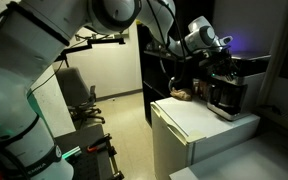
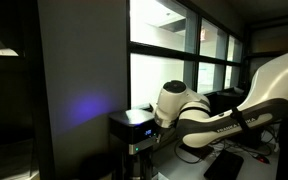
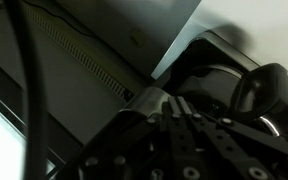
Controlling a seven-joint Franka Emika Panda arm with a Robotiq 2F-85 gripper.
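Observation:
A dark coffee maker (image 1: 226,92) stands on the white cabinet top (image 1: 196,116), toward its far right. My gripper (image 1: 222,68) is at the machine's upper front, with the arm reaching in from the left. In the wrist view the gripper has its fingertips close together, and no object shows between them. Just past them lie a black rounded part with a handle (image 3: 266,92) and a silver curved surface (image 3: 144,102). Whether the fingers touch either is too dark to tell. In the second exterior view the machine's top (image 2: 132,117) is lit, and the gripper is mostly hidden.
Brownish items (image 1: 181,94) sit at the back left of the cabinet top. The front of that top is clear. A wall panel (image 1: 272,62) stands close behind the machine on the right. An office chair (image 1: 80,95) is on the floor at the left.

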